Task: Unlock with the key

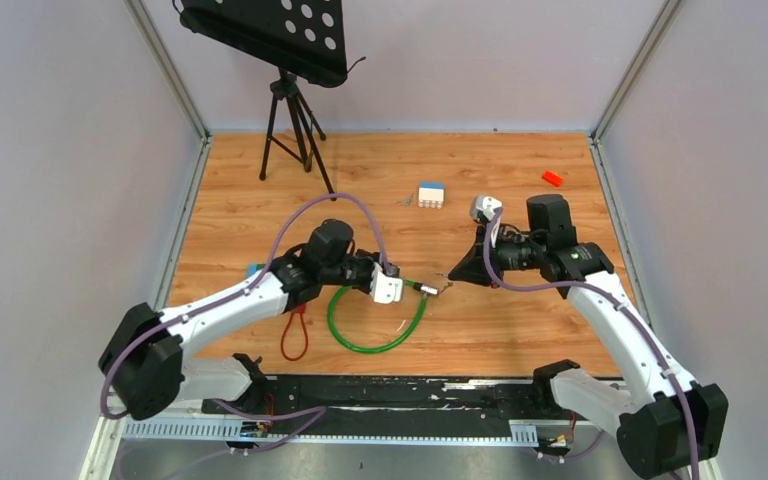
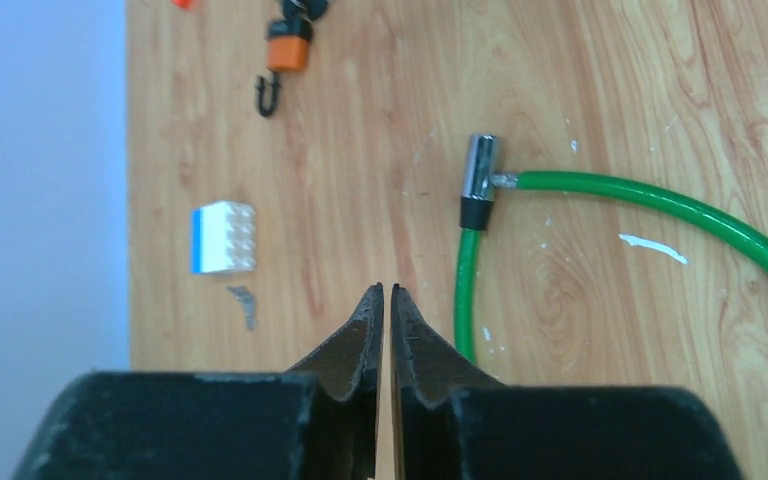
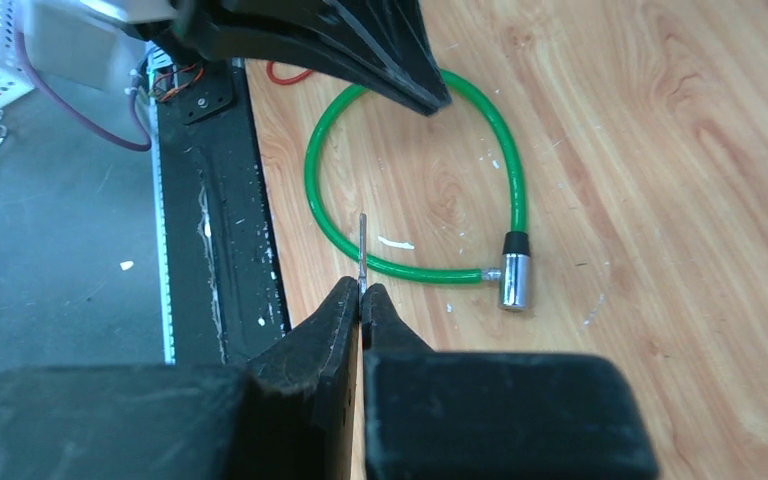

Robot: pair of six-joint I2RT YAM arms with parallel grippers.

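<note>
The green cable lock [image 1: 378, 348] lies looped on the wooden table. Its silver lock head [image 3: 515, 280] faces the right side and shows whole in both wrist views. My left gripper [image 1: 398, 268] is over the green cable near the head. A narrow gap parts its fingers [image 2: 362, 335], with nothing between them. A thin metal key [image 3: 362, 240] sticks out from my right gripper, which is shut on it. In the top view, this gripper's tips stand just right of the lock head, apart from it as far as I can tell.
A white-and-blue block [image 1: 431, 195] stands at the back beside small loose keys [image 2: 246, 305]. A red block [image 1: 552, 178] is at the back right, a red loop [image 1: 295, 345] at the left front. The music stand [image 1: 300, 110] occupies the back left.
</note>
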